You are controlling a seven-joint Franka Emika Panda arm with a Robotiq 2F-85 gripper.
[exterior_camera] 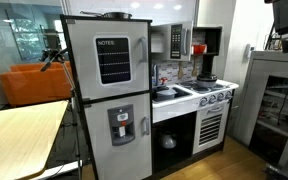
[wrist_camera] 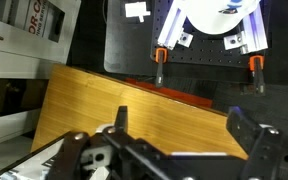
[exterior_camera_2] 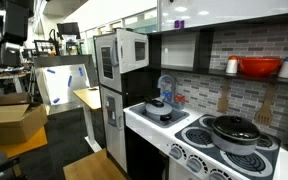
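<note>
In the wrist view my gripper has its two dark fingers wide apart, with a wooden tabletop showing between them and nothing held. The toy kitchen has a grey fridge (exterior_camera: 121, 140) with a shut lower door. Above the counter is a microwave (exterior_camera: 178, 42). A silver pot (exterior_camera_2: 158, 106) sits at the sink area, and a black lidded pot (exterior_camera_2: 236, 133) rests on the stove burners. Another pot (exterior_camera: 168, 141) stands in the open space under the counter. The gripper is apart from all of these.
Below my gripper, a dark base plate (wrist_camera: 199, 58) carries clamps with orange handles (wrist_camera: 256, 63). A red bowl (exterior_camera_2: 259, 66) sits on the upper shelf. A wooden table (exterior_camera: 19, 138) is left of the fridge. Clear wooden floor (exterior_camera: 236, 164) lies before the kitchen.
</note>
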